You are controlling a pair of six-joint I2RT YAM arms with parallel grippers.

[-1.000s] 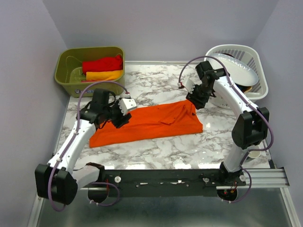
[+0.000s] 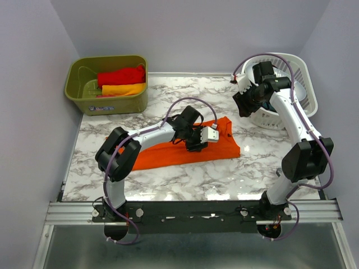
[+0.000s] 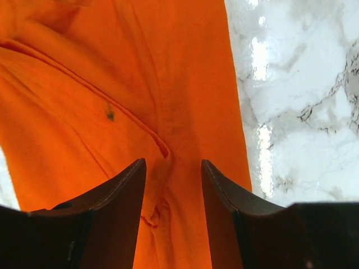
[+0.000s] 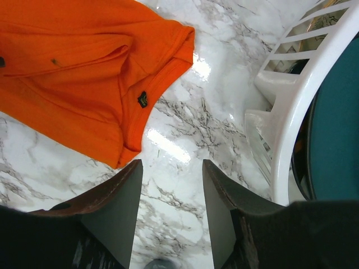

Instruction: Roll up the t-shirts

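An orange t-shirt (image 2: 168, 157) lies spread in a long folded strip across the marble table, with a loose fold (image 3: 112, 117) near its right part. Over that part hovers my left gripper, its fingers apart and orange cloth visible below and between them. My right gripper stands open to the right of the shirt, beside the white basket, with only bare marble between its fingers. The shirt's right end, with a small dark tag (image 4: 142, 100), shows in the right wrist view. My left arm hides some of the shirt's left part from above.
A green bin (image 2: 106, 108) at the back left holds red and yellow rolled cloths (image 2: 123, 89). The white basket (image 2: 308, 84) with dishes stands at the back right. Bare marble (image 2: 185, 182) lies in front of the shirt.
My left gripper has swung from the shirt's left part rightward to its right part. My right gripper has shifted slightly right, away from the shirt's end. The shirt looks unmoved.
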